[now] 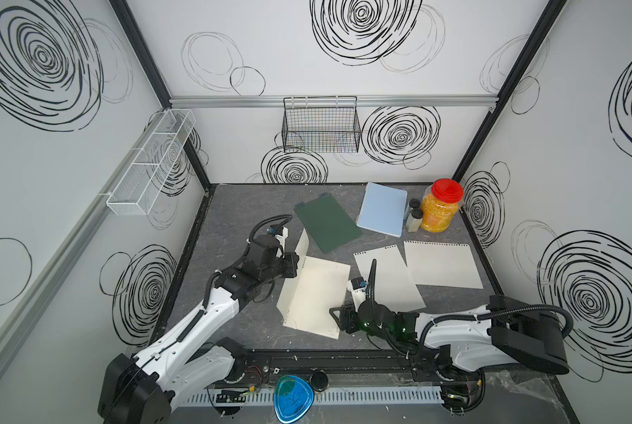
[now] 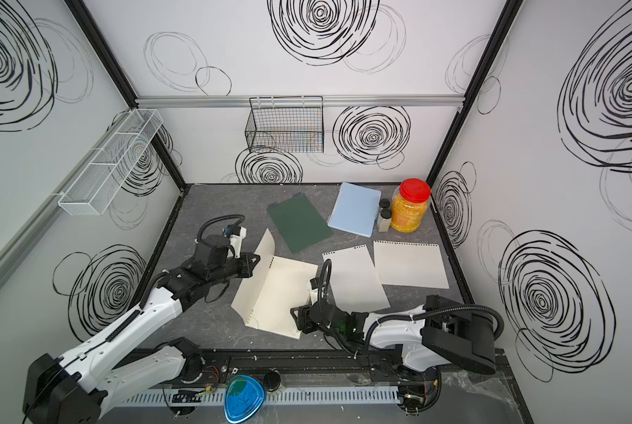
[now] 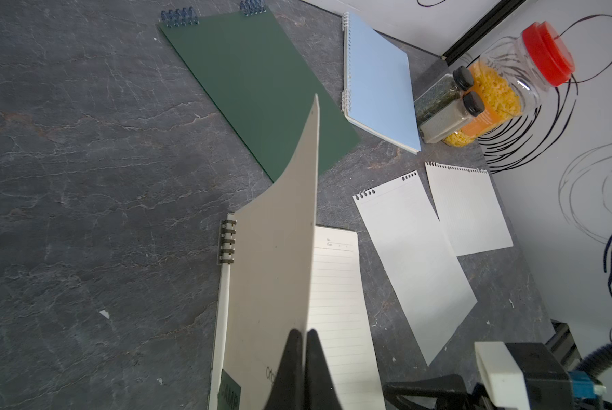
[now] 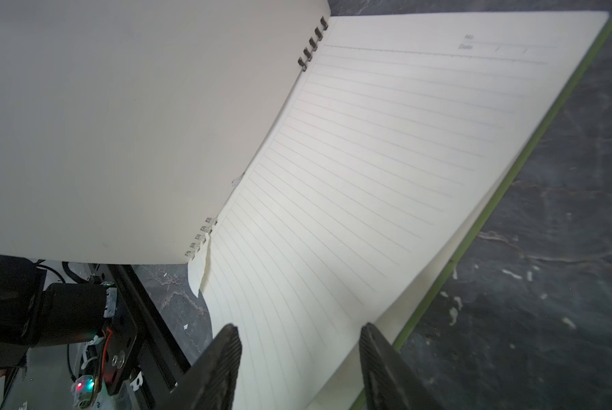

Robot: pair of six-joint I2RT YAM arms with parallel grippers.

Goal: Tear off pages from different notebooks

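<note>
An open spiral notebook (image 1: pixel 317 293) with lined cream pages lies at the front middle of the table. Its cover (image 3: pixel 271 266) is lifted at the left, and my left gripper is shut on the cover's free edge. My right gripper stands open at the right front of the notebook, over the near part of the top lined page (image 4: pixel 360 157). That page's outer edge curls slightly off the sheets below. A small torn paper piece (image 4: pixel 197 270) hangs by the near rings. Whether the right fingers touch the page, I cannot tell.
Two loose pages with ragged holes, one nearer (image 1: pixel 390 275) and one farther right (image 1: pixel 443 265), lie flat. Behind are a dark green notebook (image 1: pixel 328 222), a blue notebook (image 1: pixel 381 209), two small shakers (image 1: pixel 414 220) and a red-lidded jar (image 1: pixel 440 212). The left rear table is clear.
</note>
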